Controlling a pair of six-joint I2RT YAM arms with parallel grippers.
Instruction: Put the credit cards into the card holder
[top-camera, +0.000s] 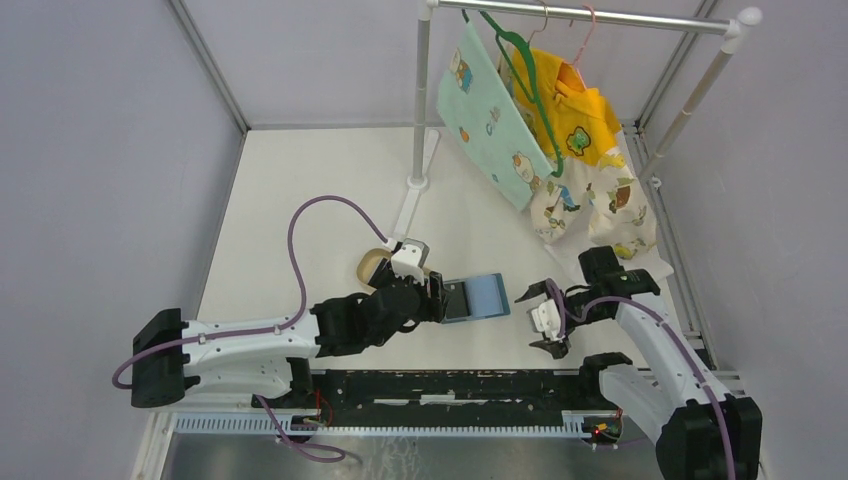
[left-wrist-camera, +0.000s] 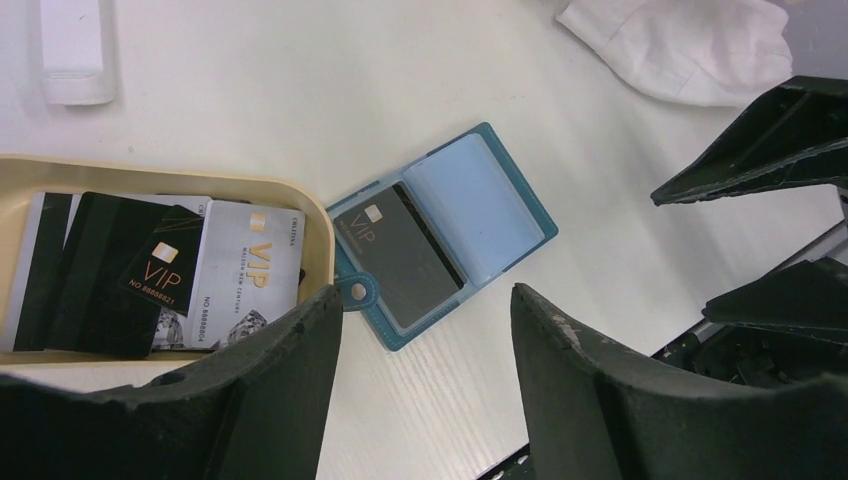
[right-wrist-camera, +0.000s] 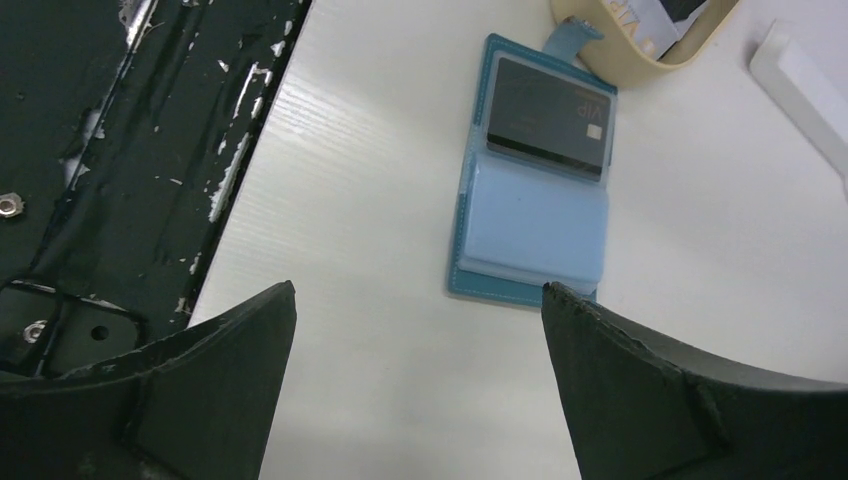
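The blue card holder (left-wrist-camera: 517, 160) lies opened flat on the table, with a black VIP card (left-wrist-camera: 398, 255) in one half and a pale blue pocket (left-wrist-camera: 475, 210) on the other. Beside it, touching or nearly so, a tan tray (left-wrist-camera: 321, 215) holds several cards, including a white VIP card (left-wrist-camera: 247, 270) and black VIP cards (left-wrist-camera: 165, 262). My left gripper is open above the near side of tray and holder, nothing between its fingers. In the right wrist view my right gripper, also open and empty, stands apart from the holder.
A clothes rack (top-camera: 420, 100) with a green hanger (top-camera: 535, 80), a mint cloth (top-camera: 490, 120) and a yellow garment (top-camera: 575, 110) overhangs the right side. White rack foot (top-camera: 408, 208) lies behind the tray. The table's left part is bare.
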